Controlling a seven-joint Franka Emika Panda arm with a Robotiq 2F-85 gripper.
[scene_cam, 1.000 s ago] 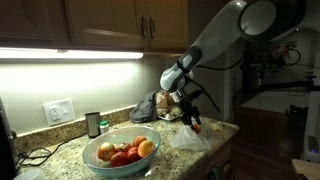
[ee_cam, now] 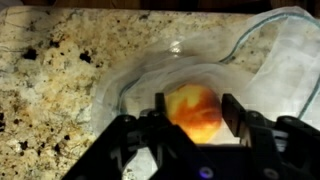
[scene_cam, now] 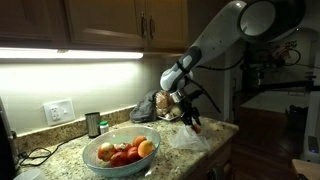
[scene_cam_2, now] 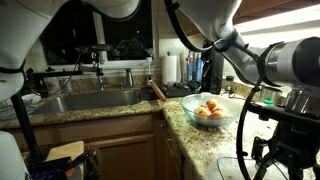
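Note:
An orange-and-yellow round fruit shows between my gripper's two dark fingertips in the wrist view. One finger stands close on each side of it; whether they press on it is unclear. Around and under the fruit spreads a clear plastic bag with a bluish seal line. Seen from exterior view 1, the gripper points down over the bag at the counter's right part, with a bit of the orange fruit beside it. The fruit is hidden in exterior view 2.
A pale bowl of several fruits stands on the speckled counter, left of the bag. Behind it are a dark canister and a wall outlet. The counter's front edge runs close to the bag.

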